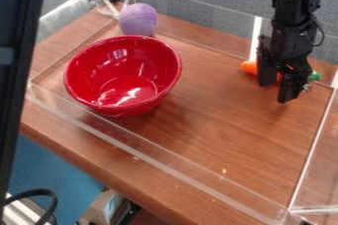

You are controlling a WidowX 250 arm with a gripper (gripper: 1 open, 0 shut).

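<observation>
The black gripper (pixel 280 79) is lowered at the right back of the wooden surface, over an orange carrot (pixel 248 68) with a green end showing to its right. The fingers cover much of the carrot, so whether they are closed on it is unclear. A large red bowl (pixel 123 71) sits at the left, and a purple ball (pixel 138 19) rests behind it.
Clear plastic walls edge the wooden table (pixel 211 145), with a grey partition at the back. The middle and front of the surface are bare.
</observation>
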